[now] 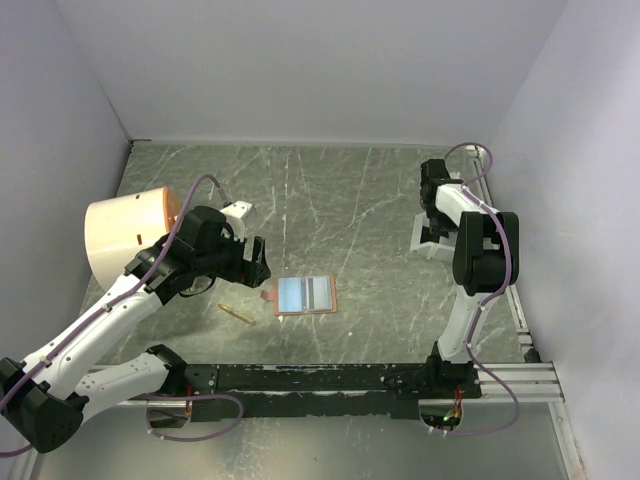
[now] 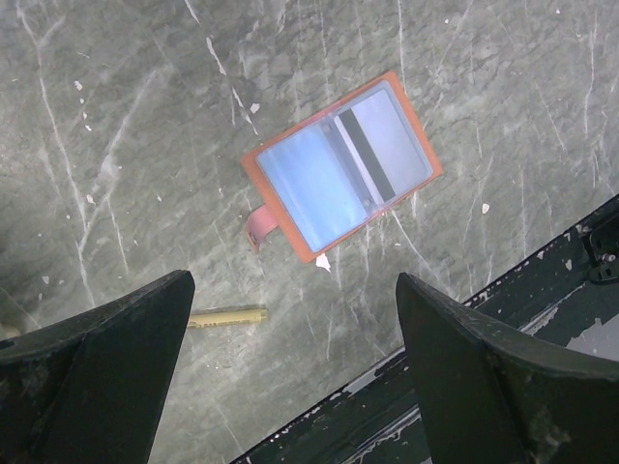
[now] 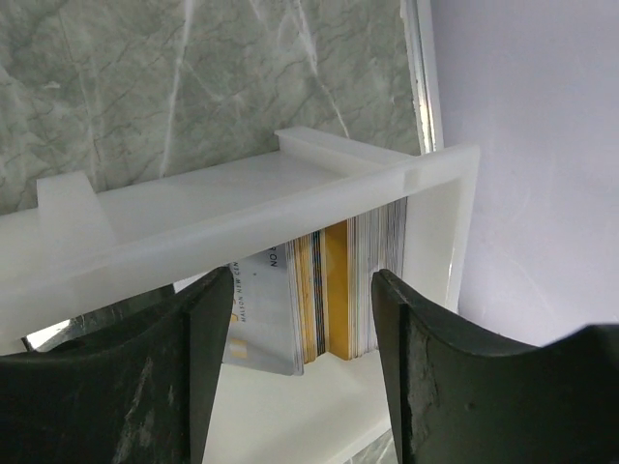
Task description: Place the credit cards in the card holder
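The card holder [image 1: 305,295] lies flat on the table, brown-edged with clear pockets and a small strap at one side. In the left wrist view the same holder [image 2: 343,164] is beyond my open left gripper, with nothing between its fingers. At the right of the table a white rack [image 3: 261,208] holds a row of credit cards [image 3: 338,285], standing on edge, a grey one at the front. My right gripper is open above the rack, its fingers on either side of part of the row. In the top view the right arm hides most of the rack.
A yellow pen-like stick [image 1: 237,314] lies left of the holder. At the left edge sits a large cream cylinder [image 1: 130,232] with an orange rim. The middle of the table is clear; a wall rises close beside the rack.
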